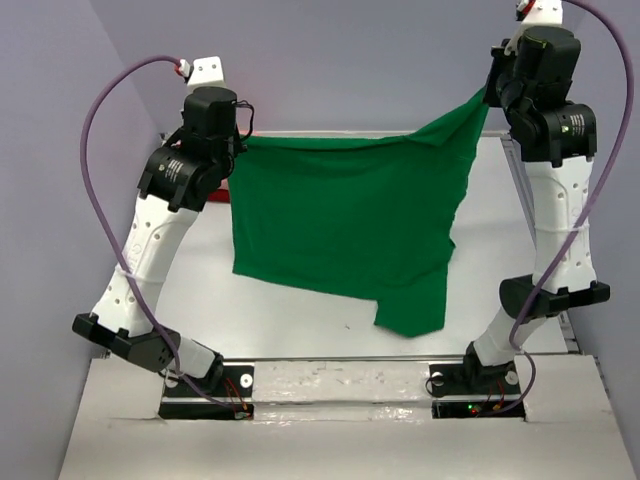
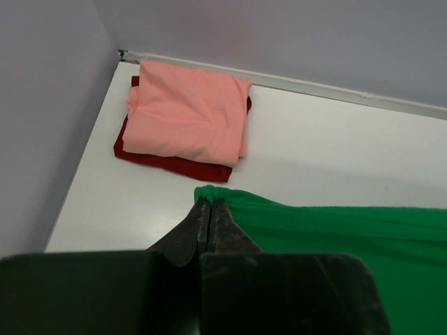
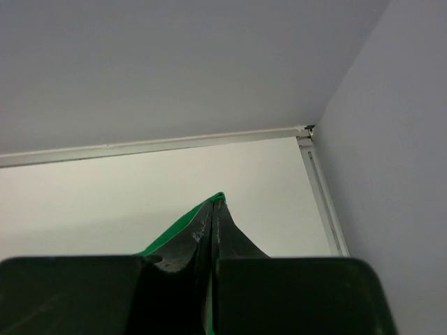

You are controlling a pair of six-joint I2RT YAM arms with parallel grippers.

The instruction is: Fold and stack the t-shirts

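A green T-shirt (image 1: 340, 215) is stretched between my grippers, its lower part spread over the white table and its top edge raised. My left gripper (image 1: 240, 140) is shut on its upper left corner, also seen in the left wrist view (image 2: 209, 206). My right gripper (image 1: 492, 95) is shut on the upper right corner, lifted toward the back, with the green tip (image 3: 216, 197) between its fingers. A folded pink shirt (image 2: 185, 115) lies on a dark red folded one (image 2: 167, 164) at the table's back left, mostly hidden in the top view.
Grey walls (image 3: 391, 181) bound the table on the back and sides, with a rail along the back edge. Bare white table (image 1: 500, 280) shows around the green shirt, mainly at the front and right.
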